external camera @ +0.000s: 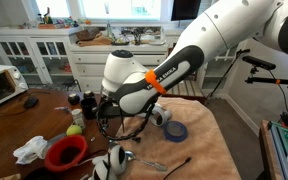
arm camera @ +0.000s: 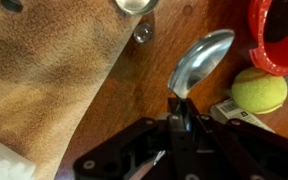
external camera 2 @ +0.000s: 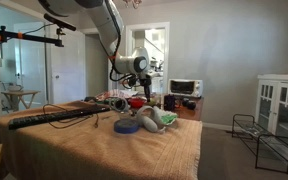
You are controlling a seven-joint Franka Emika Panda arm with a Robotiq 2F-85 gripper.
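In the wrist view a shiny metal spoon (arm camera: 202, 60) points up and away from my gripper, which is shut on its handle. The spoon's bowl hangs over the dark wood table (arm camera: 114, 100), between a tan cloth (arm camera: 44, 70) and a red bowl (arm camera: 256, 40). In exterior view 1 my gripper (external camera: 108, 120) sits low over the table, right of the green-yellow ball (external camera: 74, 130). The spoon is hard to make out there. Much of its handle is hidden by the fingers in the wrist view.
The ball (arm camera: 259, 90) lies close to the fingers, beside a small pale box (arm camera: 239, 116). On the tan cloth lie another metal spoon and a round blue object. A white cloth (external camera: 30, 150) lies left of the red bowl (external camera: 66, 153). Free cloth stretches right of the blue object.
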